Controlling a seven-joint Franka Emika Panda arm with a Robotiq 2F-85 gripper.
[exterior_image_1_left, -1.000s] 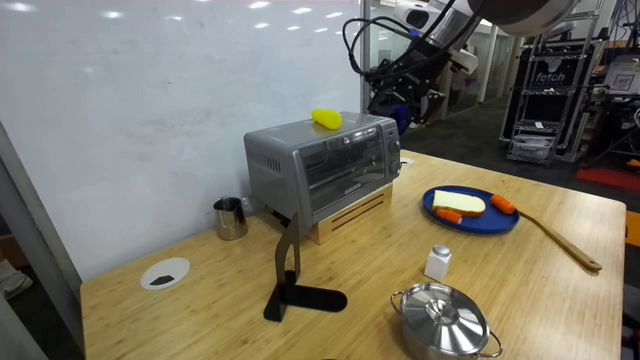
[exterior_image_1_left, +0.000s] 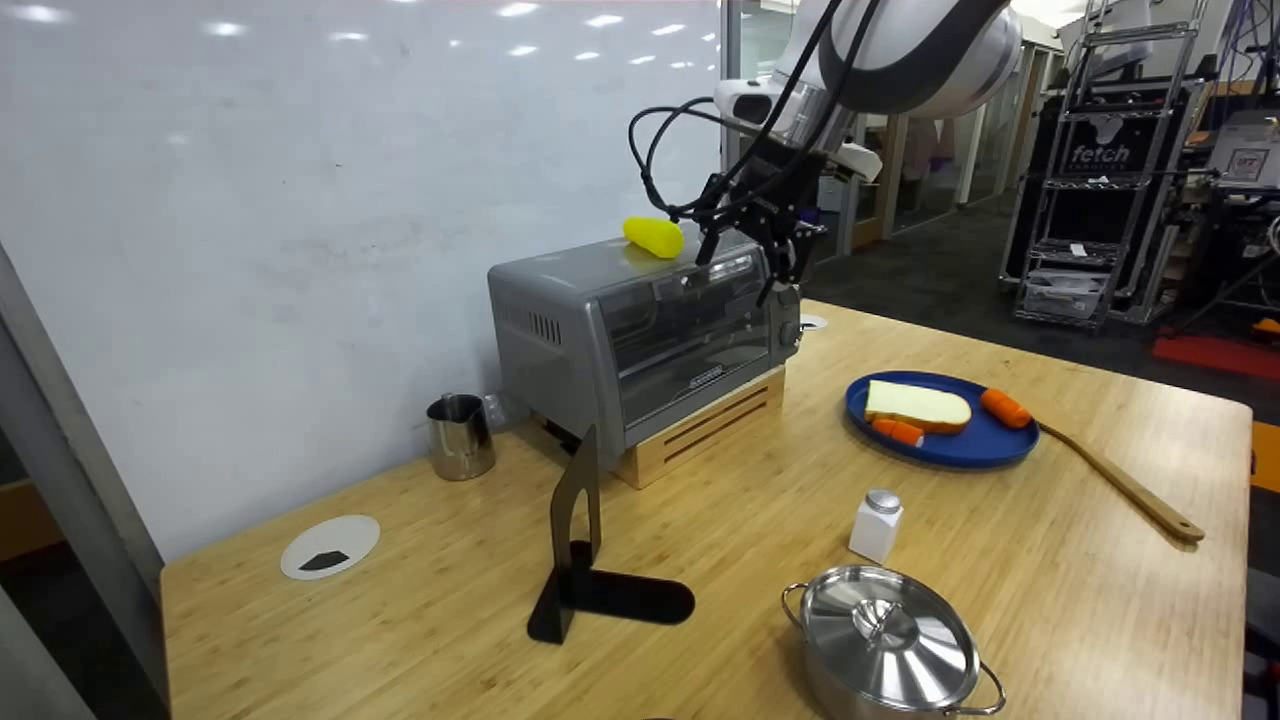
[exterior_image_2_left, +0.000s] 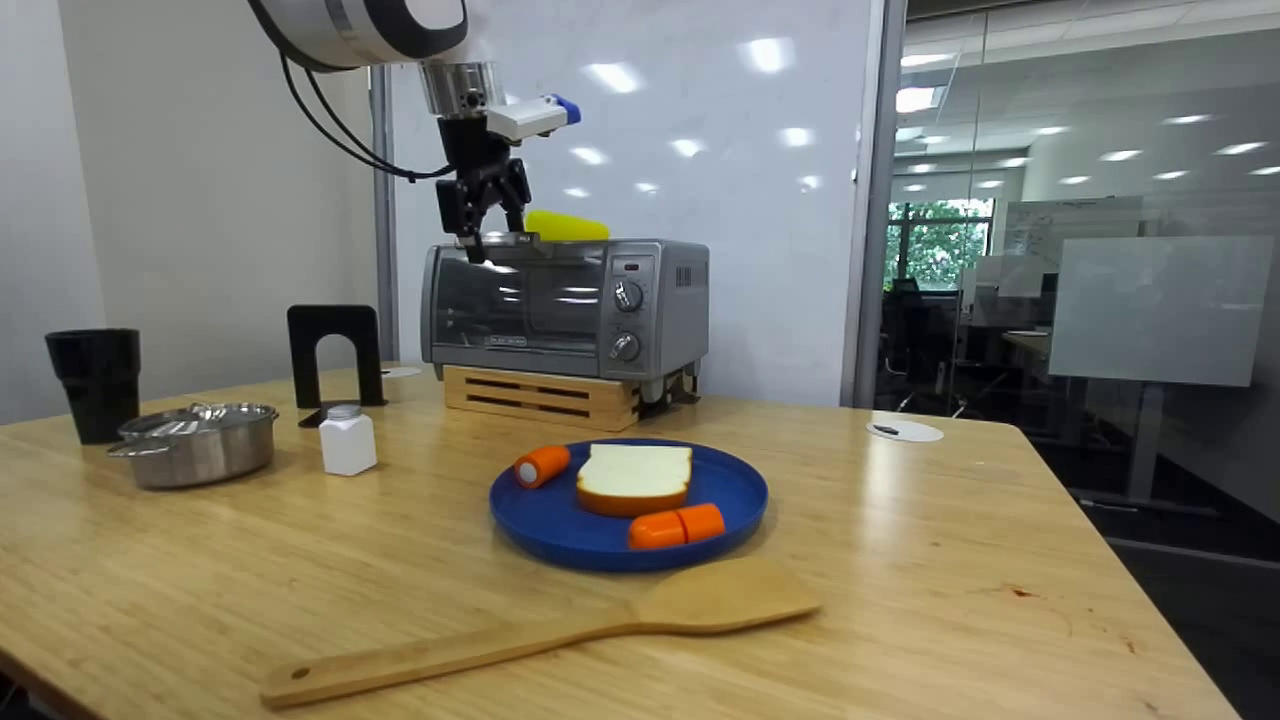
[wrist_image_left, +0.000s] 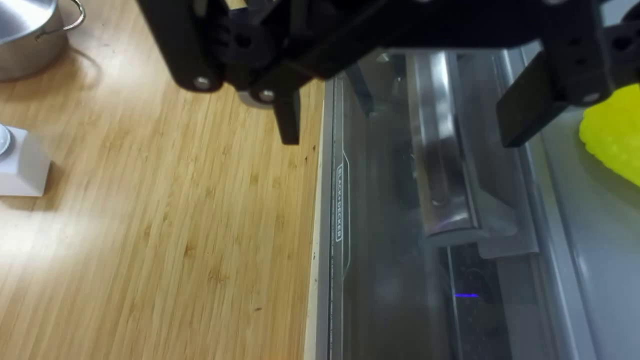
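Observation:
My gripper stands open in the wrist view, its two dark fingers on either side of the toaster oven's metal door handle (wrist_image_left: 441, 150), with nothing gripped. The grey toaster oven (exterior_image_1_left: 552, 318) has its glass door shut and rests on a slatted wooden stand (exterior_image_1_left: 708, 426). On the oven's top lies a yellow object (exterior_image_1_left: 654, 235), close to the gripper (exterior_image_2_left: 501, 240) in exterior view 2. From these frames I cannot tell whether a finger touches the handle.
A blue plate (exterior_image_2_left: 540, 534) carries a bread slice (exterior_image_2_left: 633, 472) and orange carrot pieces (exterior_image_2_left: 678, 526). A wooden spatula (exterior_image_2_left: 504, 636) lies in front. A white shaker (exterior_image_1_left: 876, 526), lidded pot (exterior_image_1_left: 888, 642), black stand (exterior_image_1_left: 630, 596) and metal pitcher (exterior_image_1_left: 461, 438) occupy the table.
In exterior view 1 my arm and gripper have moved left, from beyond the oven's right end to the front of its door. The oven and tabletop objects look unmoved.

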